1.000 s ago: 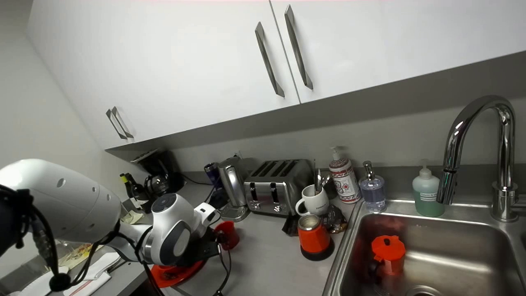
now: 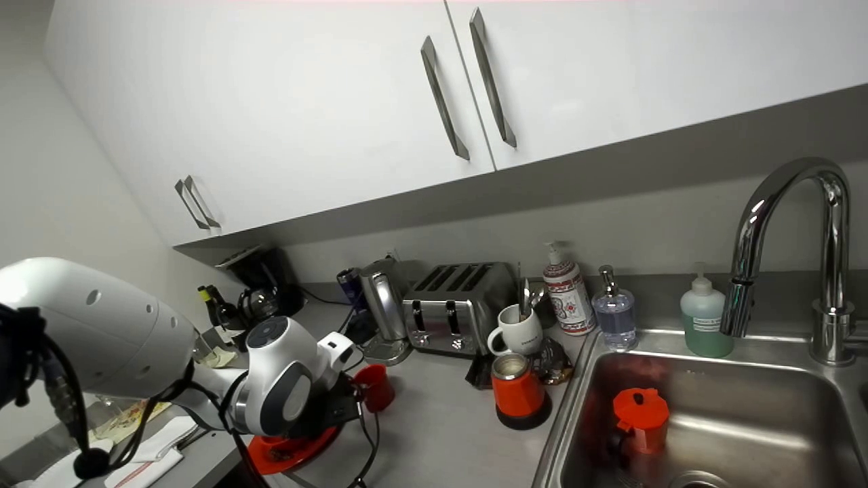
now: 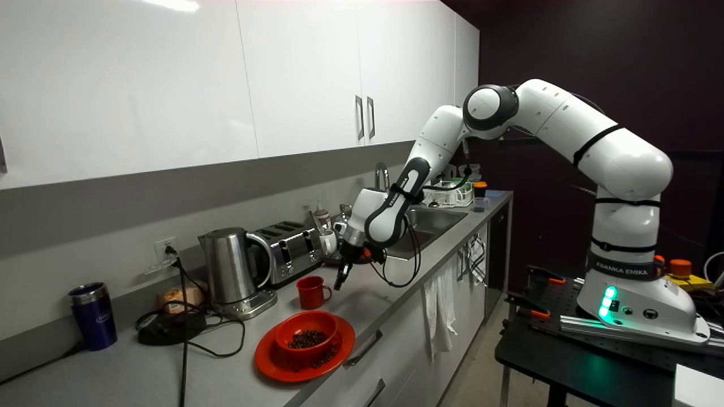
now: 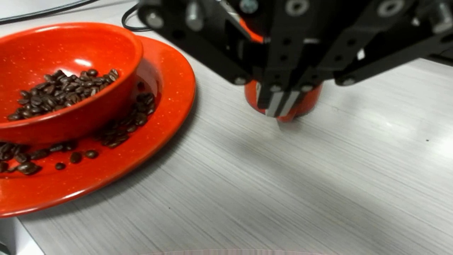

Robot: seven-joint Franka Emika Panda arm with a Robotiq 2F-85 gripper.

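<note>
My gripper is shut, with its two finger pads pressed together and nothing showing between them. In the wrist view a red mug (image 4: 312, 98) stands behind the fingers, partly hidden by them. Exterior view 2 has that mug (image 3: 311, 293) upright on the counter, with the gripper (image 3: 337, 285) above the counter just to its right. A red bowl (image 4: 95, 38) of coffee beans (image 4: 70, 89) rests on a red plate (image 4: 176, 85), left of the gripper. More beans lie on the plate around the bowl.
Behind the mug stand a steel kettle (image 3: 231, 271) and a toaster (image 3: 288, 247), with loose cables (image 3: 224, 349) on the counter. A red moka pot base (image 2: 518, 390) stands near the sink (image 2: 561, 423), its red top (image 2: 641, 419) inside. Bare counter lies right of the mug.
The arm has shifted slightly to the left and up in exterior view 1. The mug, plate and other objects look unmoved.
</note>
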